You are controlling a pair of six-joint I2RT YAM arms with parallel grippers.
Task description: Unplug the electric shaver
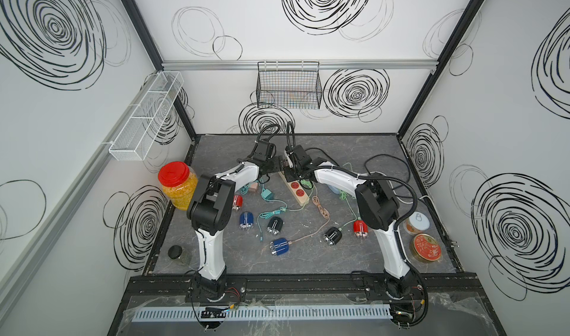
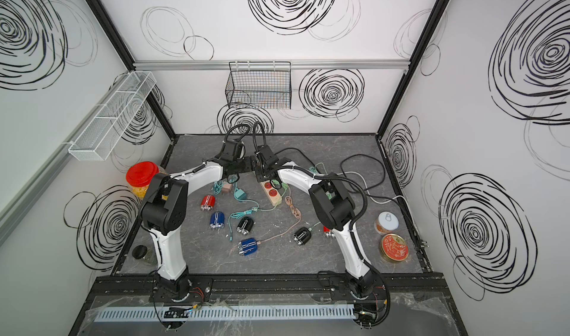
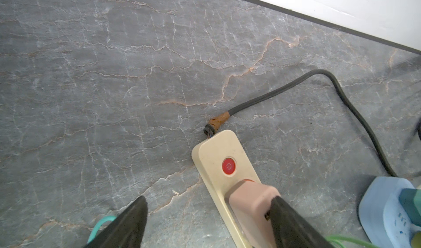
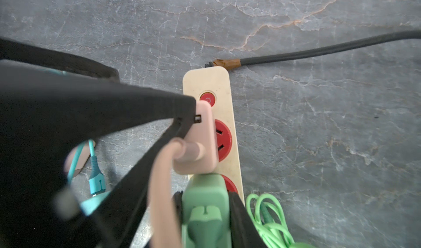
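Observation:
A cream power strip (image 3: pixel 210 164) with a red switch (image 3: pixel 228 165) lies beneath a pink plug (image 4: pixel 195 156) and a green plug (image 4: pixel 204 208). My left gripper is low at the strip, fingers apart on either side of its end, one near the pink plug. My right gripper straddles the green plug; whether it grips it is unclear. Several shavers, red (image 1: pixel 360 228), blue (image 1: pixel 279 246) and black (image 1: pixel 333 235), lie with cords on the table, partly beside the arms.
A yellow-filled jar (image 1: pixel 177 184) stands at the left, tins (image 1: pixel 426 247) at the front right. A black cable (image 3: pixel 285 85) runs from the strip's back end. The table behind the strip is mostly clear. Baskets (image 1: pixel 289 85) hang on the walls.

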